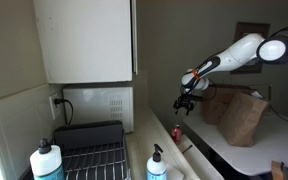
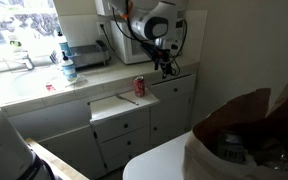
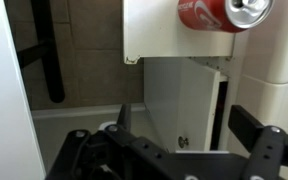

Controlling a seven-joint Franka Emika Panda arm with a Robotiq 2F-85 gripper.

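My gripper [image 1: 185,104] hangs in the air, pointing down, beyond the counter edge. In the wrist view its two dark fingers [image 3: 246,127] stand wide apart, with nothing between them. A red and silver can [image 3: 222,14] shows at the top right of that view, ahead of the fingers and apart from them. In the second exterior view the can [image 2: 139,86] stands upright on a white surface beside the counter, with the gripper [image 2: 170,72] above and to its right. A thin stick-like item [image 2: 128,99] lies left of the can.
Below the gripper are white cabinet fronts [image 3: 170,95] and brown floor tiles [image 3: 92,55]. Large brown paper bags [image 1: 243,119] stand on a white table [image 1: 256,158]. Bottles [image 1: 46,160] and a dark dish rack [image 1: 92,157] occupy the counter.
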